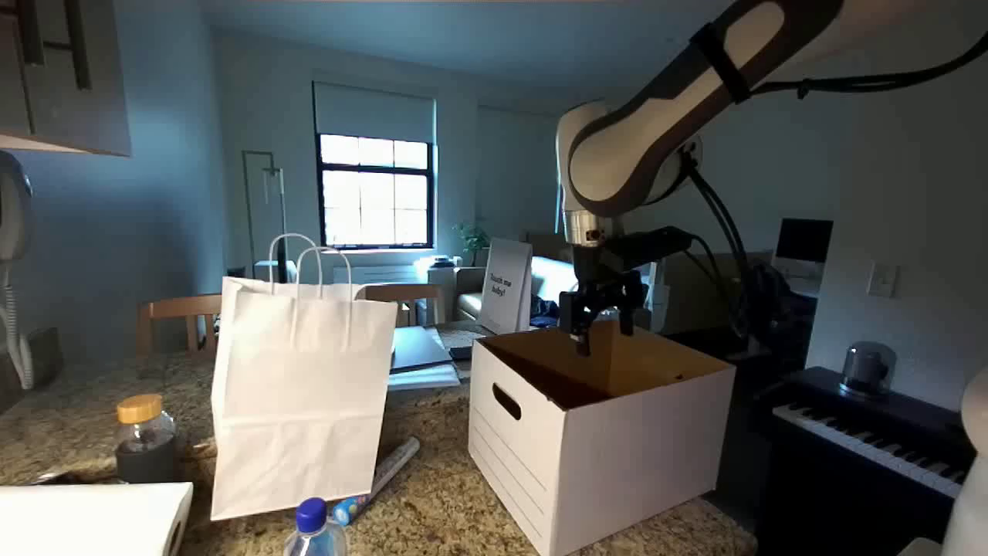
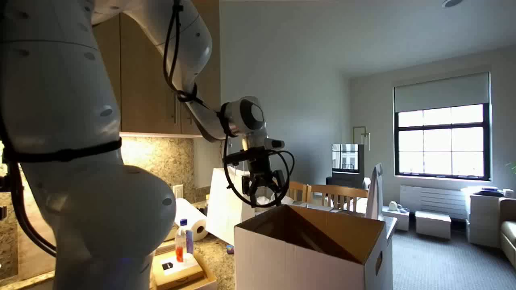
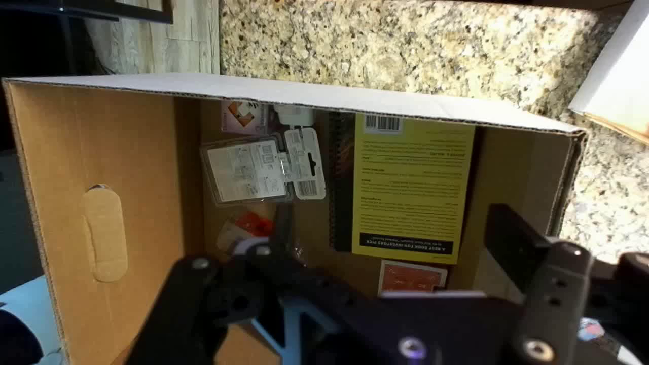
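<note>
My gripper (image 1: pixel 603 338) hangs at the open top of a white cardboard box (image 1: pixel 639 472), pointing down. In the wrist view its two fingers (image 3: pixel 514 243) stand wide apart, with nothing held between them. Beneath them, on the box floor, lie a yellow book (image 3: pixel 413 188), a dark spiral-bound item (image 3: pixel 341 182) beside it, a clear blister package (image 3: pixel 249 170) and a red card pack (image 3: pixel 410 278). A small red-and-white item (image 3: pixel 252 225) is partly hidden behind the left finger. The gripper body covers the near part of the box interior.
A white paper bag (image 1: pixel 301 398) stands left of the box on the granite counter (image 1: pixel 417 500), beside a tube (image 1: pixel 394 466). A blue-capped bottle (image 2: pixel 181 239) and an orange-lidded jar (image 1: pixel 143 440) are farther off. An upright sign (image 1: pixel 505 287) stands behind the box.
</note>
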